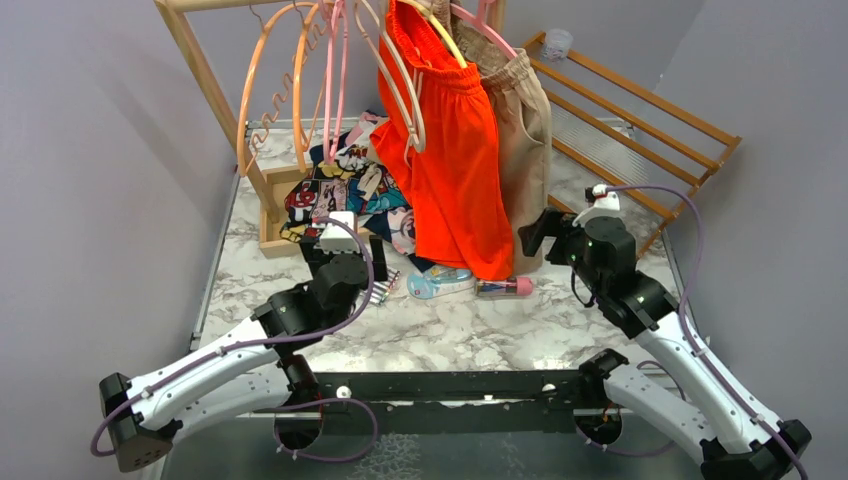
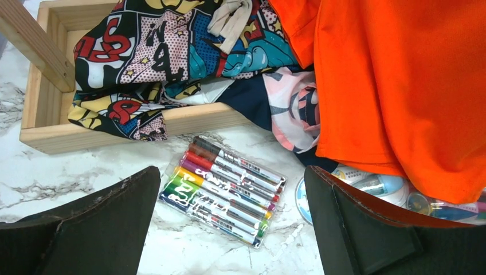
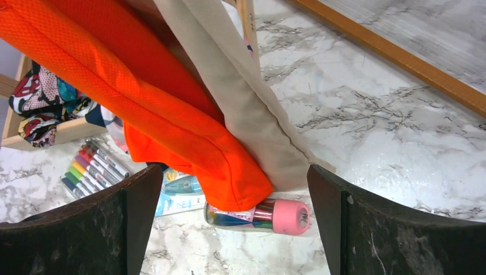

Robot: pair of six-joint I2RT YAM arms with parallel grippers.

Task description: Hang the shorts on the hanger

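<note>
Orange shorts (image 1: 440, 170) hang from the rack on a yellow hanger (image 1: 443, 38), and beige shorts (image 1: 520, 150) hang to their right on a pink hanger (image 1: 490, 30). Empty hangers are at the left: orange (image 1: 298, 100), pink (image 1: 328, 100) and cream (image 1: 412, 120). Dark patterned clothing (image 2: 172, 46), comic-print on top, lies heaped in and over the wooden tray (image 2: 103, 136). My left gripper stands open in front of the heap, nothing held. To the right of the beige shorts, my right gripper is open and empty.
On the marble table lie a marker pack (image 2: 223, 189), a blue-and-white package (image 1: 440, 282) and a pink-capped tube (image 3: 289, 216). A wooden slatted rack (image 1: 640, 130) stands at the right, a clear cup (image 1: 556, 45) behind it. The table's front is largely clear.
</note>
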